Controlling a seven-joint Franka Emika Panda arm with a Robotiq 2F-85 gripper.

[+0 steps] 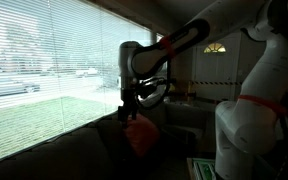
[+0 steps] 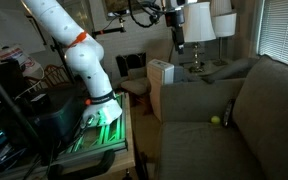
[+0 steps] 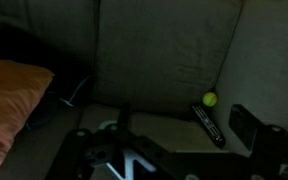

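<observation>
My gripper hangs above the sofa, with its dark fingers set wide apart along the bottom of the wrist view. It stands open and nothing shows between the fingers. Below it, a black remote lies on the sofa seat near the right finger. Just beyond the remote, a small yellow-green ball rests by the seam between backrest and side; exterior view 2 also shows this ball. An orange cushion leans at the left of the wrist view.
The grey sofa has a wide bare seat. Lamps stand behind it, and a white box-like unit is beside its arm. Window blinds run along the sofa's back side in exterior view 1.
</observation>
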